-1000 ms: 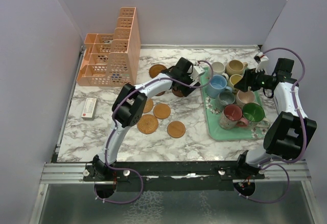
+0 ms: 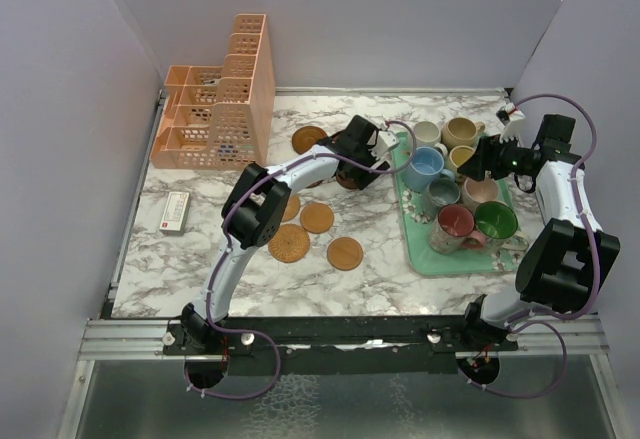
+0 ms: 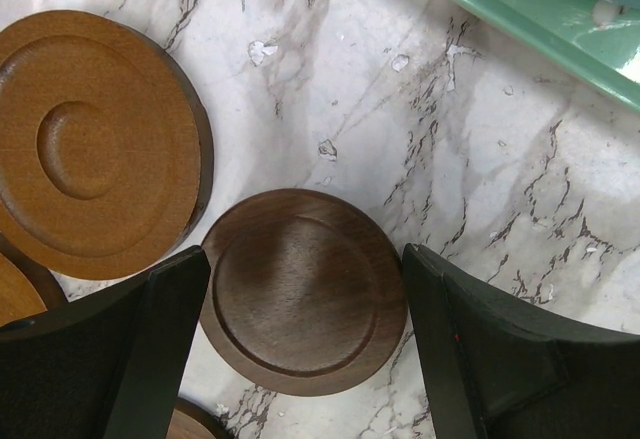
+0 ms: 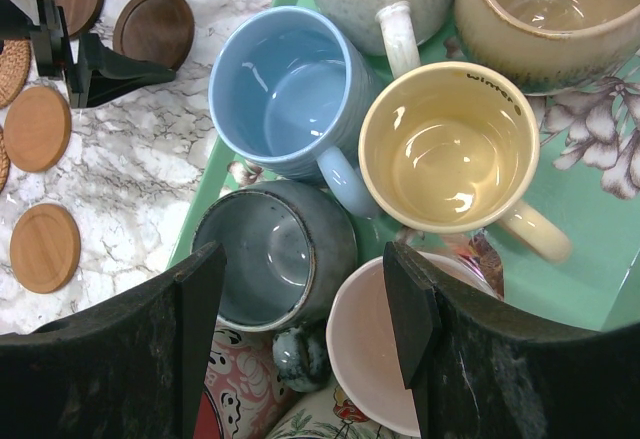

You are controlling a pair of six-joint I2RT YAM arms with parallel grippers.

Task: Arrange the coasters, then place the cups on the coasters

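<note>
My left gripper is open over a dark brown wooden coaster (image 3: 300, 294), which shows between its spread fingers; whether they touch its rim I cannot tell. A lighter wooden coaster (image 3: 95, 144) lies close by at the upper left. Above the green tray (image 2: 420, 257), my right gripper is open too. Below it sit a dark grey-green cup (image 4: 255, 254) and a pale pink cup (image 4: 375, 344). A blue cup (image 4: 290, 89) and a yellow cup (image 4: 450, 149) stand just beyond them. No cup is held. Which cup the task means cannot be told.
Several more cups crowd the tray, including a red one (image 2: 456, 221) and a green one (image 2: 497, 219). Loose coasters, one at the front (image 2: 345, 253), lie left of it. An orange rack (image 2: 235, 124) and a white box (image 2: 174, 213) stand farther left. The front marble is otherwise bare.
My left arm has shifted very slightly to the right. The right arm, cups and coasters look the same as before.
</note>
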